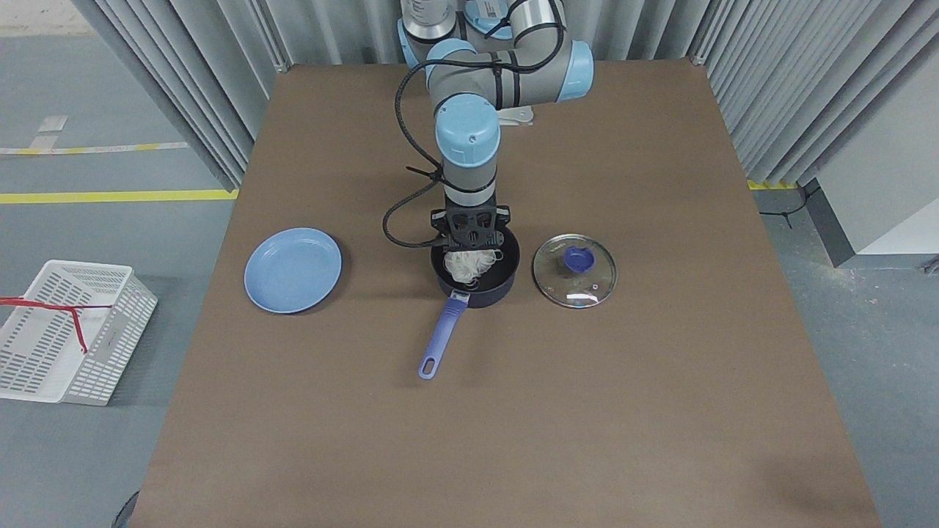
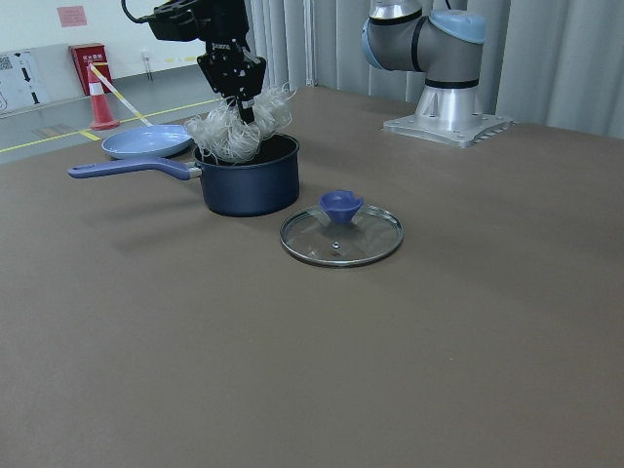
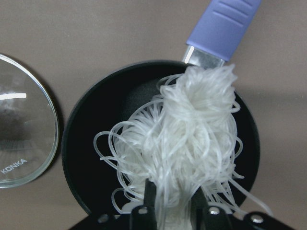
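My gripper (image 2: pixel 248 107) is directly over the dark pan (image 2: pixel 248 191) with the blue handle (image 1: pixel 441 339), shut on a clump of white noodles (image 3: pixel 187 134). In the left view the noodles rise above the rim and hang into the pan mouth. In the wrist view they fill much of the pan's interior, and strands pass between the black fingers at the bottom edge. The glass lid (image 1: pixel 574 271) with a blue knob lies beside the pan.
A blue plate (image 1: pixel 292 270) sits on the other side of the pan on the brown table (image 1: pixel 528 422). The table's front is clear. A white basket (image 1: pixel 114 352) stands on the floor off the table.
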